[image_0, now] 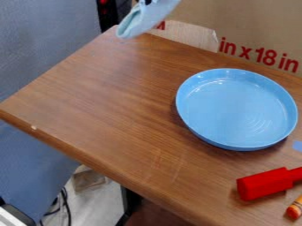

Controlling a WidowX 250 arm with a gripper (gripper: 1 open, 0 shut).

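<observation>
A pale blue cloth [144, 16] hangs in the air at the top edge of the camera view, above the far left part of the wooden table [101, 101]. The gripper is almost wholly cut off by the top edge, with the cloth dangling from it; its fingers cannot be made out.
A blue plate [236, 108] lies on the right of the table. A red object [264, 183] and a small orange item [294, 208] are at the front right. The left and middle of the table are clear. A cardboard box stands behind.
</observation>
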